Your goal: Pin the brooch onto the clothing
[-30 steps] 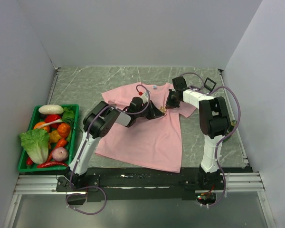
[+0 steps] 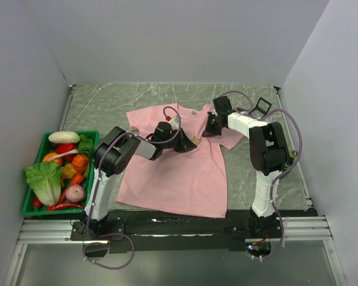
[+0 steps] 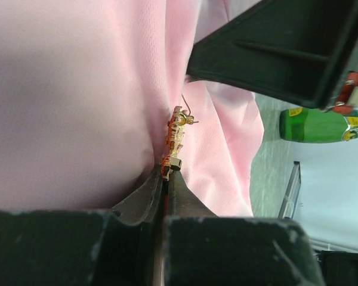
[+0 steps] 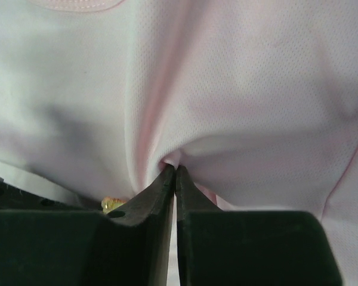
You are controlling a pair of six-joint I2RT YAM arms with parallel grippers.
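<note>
Pink clothing (image 2: 173, 185) lies spread on the table, its cloth bunched up between my two grippers. My left gripper is shut on the lower end of the gold brooch (image 3: 174, 140). The brooch stands against a fold of the cloth, and a thin wire shows at its far end; I cannot tell whether the pin passes through the fabric. My right gripper has its fingertips together on a raised fold of the clothing (image 4: 256, 71). In the top view the brooch (image 2: 196, 140) sits between both grippers.
A green basket (image 2: 92, 179) of vegetables stands at the left. At the back right is an open black box (image 2: 261, 107). A green bottle (image 3: 322, 125) lies at the right side, partly behind the right arm in the top view.
My left gripper has moved left with the brooch, away from the right one. The clothing has shifted slightly left too. My right gripper has moved only a little.
</note>
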